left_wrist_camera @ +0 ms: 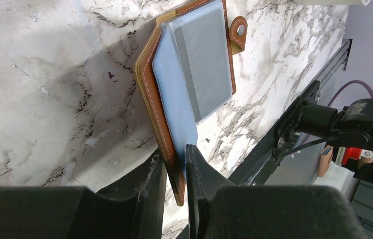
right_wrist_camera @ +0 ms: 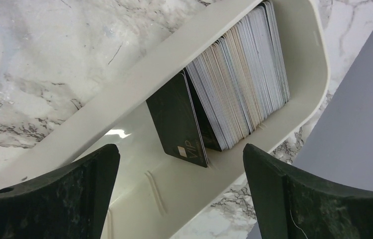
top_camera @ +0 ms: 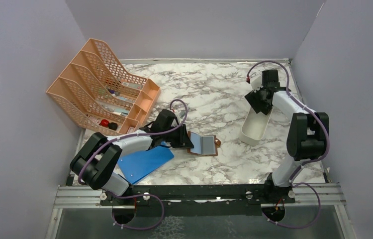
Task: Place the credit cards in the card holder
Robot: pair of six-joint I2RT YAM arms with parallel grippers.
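The brown card holder (left_wrist_camera: 157, 107) lies opened out on the marble table, showing its pale blue flap (left_wrist_camera: 174, 82) and clear sleeve (left_wrist_camera: 207, 55). My left gripper is shut on the edge of its cover, which passes between the fingertips. Off to the right in the top view, the white bin (top_camera: 255, 127) has my right gripper (top_camera: 257, 101) over its far end. Its two fingers stand wide apart in the right wrist view, empty. Below them a black VIP card (right_wrist_camera: 177, 122) leans in front of the row of cards (right_wrist_camera: 241, 74), slightly apart at its bottom.
An orange slatted organizer (top_camera: 147, 97) with small items stands at the back left. Under the left arm lies a blue folder (top_camera: 144, 164). Between holder and bin the marble is bare. The near half of the bin is empty.
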